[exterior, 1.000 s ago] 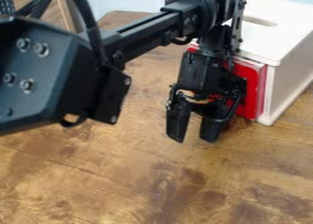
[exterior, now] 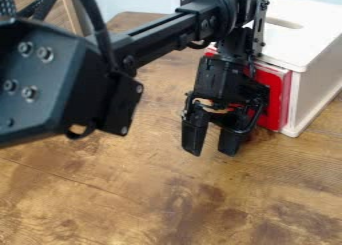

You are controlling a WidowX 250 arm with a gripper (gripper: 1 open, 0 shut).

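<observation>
My black gripper (exterior: 211, 139) points down just in front of the red front panel (exterior: 274, 99) of a white box (exterior: 314, 69) at the right. Its two fingers are apart, with no object visible between them, and hang above the wooden table. Whether it touches the red panel cannot be told from this view.
The wooden table (exterior: 160, 204) is bare across the foreground and to the left behind the arm. The white box, with a slot in its top, fills the back right. The black arm crosses the upper left.
</observation>
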